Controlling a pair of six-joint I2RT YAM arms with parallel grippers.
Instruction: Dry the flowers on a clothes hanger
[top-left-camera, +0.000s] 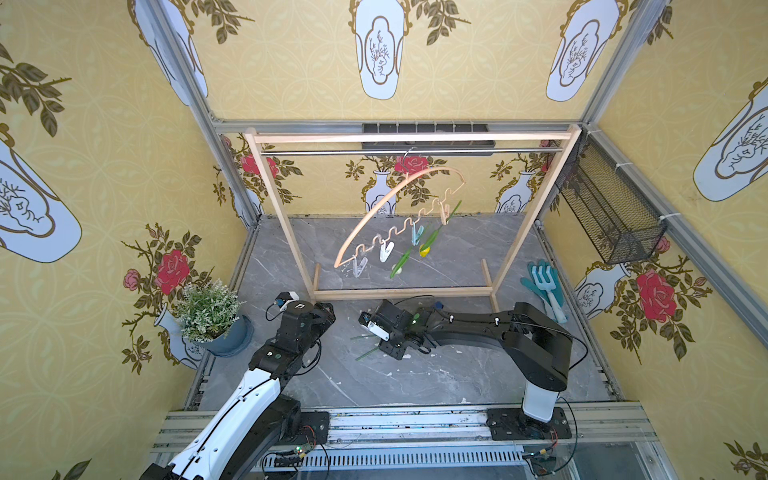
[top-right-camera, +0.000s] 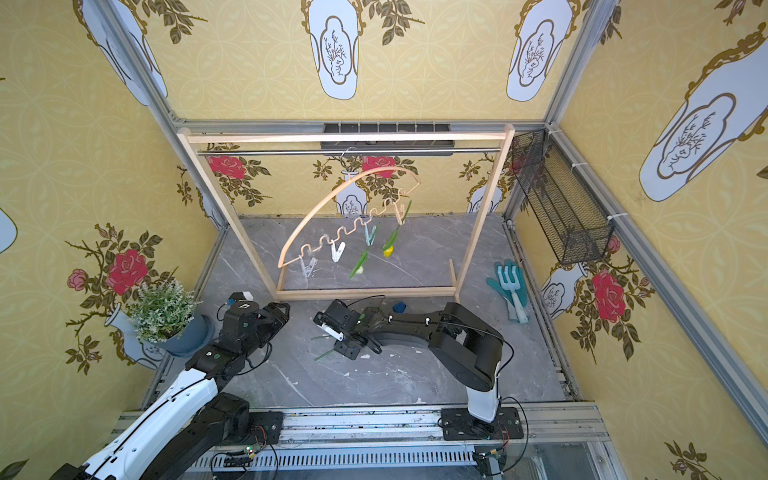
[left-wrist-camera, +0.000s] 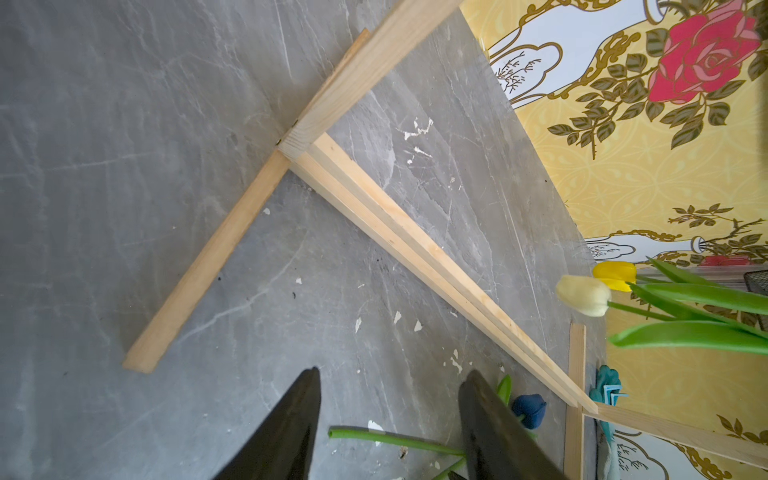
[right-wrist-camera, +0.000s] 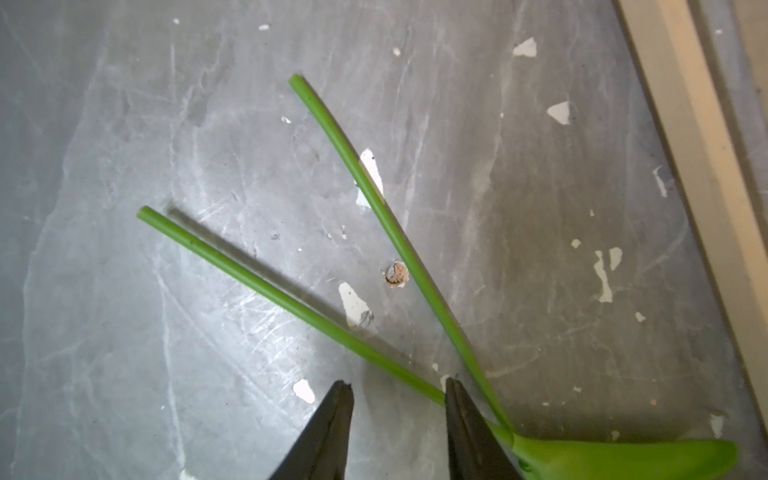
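Observation:
Under the rack's rail hangs the wooden hanger with several clips. A yellow tulip and a white tulip dangle from it, heads down. On the grey floor lie two green stems that cross near a leaf; a blue flower head shows at that end. My right gripper is over the stems, part open, nothing gripped between its fingers. One stem runs behind its right finger. My left gripper, part open and empty, stands left of the stems, before the rack's left foot.
The rack's bottom bar runs just behind both grippers. A potted plant stands at the left, and a teal glove with a fork lies at the right. A mesh basket hangs on the right wall. The front floor is bare except for the green-stemmed flowers.

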